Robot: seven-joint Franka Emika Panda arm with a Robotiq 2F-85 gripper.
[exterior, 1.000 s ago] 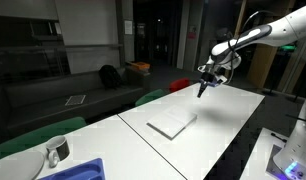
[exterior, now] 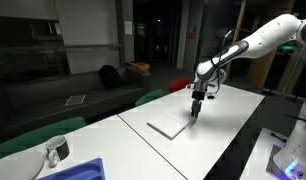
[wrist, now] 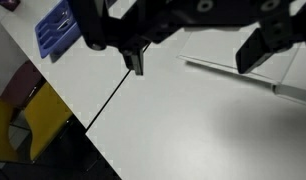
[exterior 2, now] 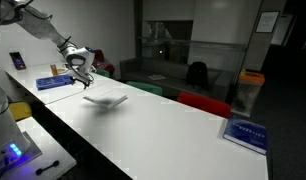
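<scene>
A flat white box or board (exterior: 171, 121) lies on the white table; in the second exterior view it shows as a pale grey slab (exterior 2: 105, 103). My gripper (exterior: 196, 113) is low over the table, close beside the slab's right end in the first exterior view. In the wrist view the gripper has its two dark fingers wide apart, with no object between them. The slab's pale edge (wrist: 228, 70) runs near the right finger. Whether that finger touches it, I cannot tell.
A white mug (exterior: 57, 149) and a blue tray (exterior: 79, 171) stand at the table's near left. The blue tray (wrist: 58, 27), with small items inside, is at the wrist view's upper left. Much of the table's middle is bare.
The arm has come down and to the left in the first exterior view, from high above the table to beside the white slab. The slab looks unmoved.
</scene>
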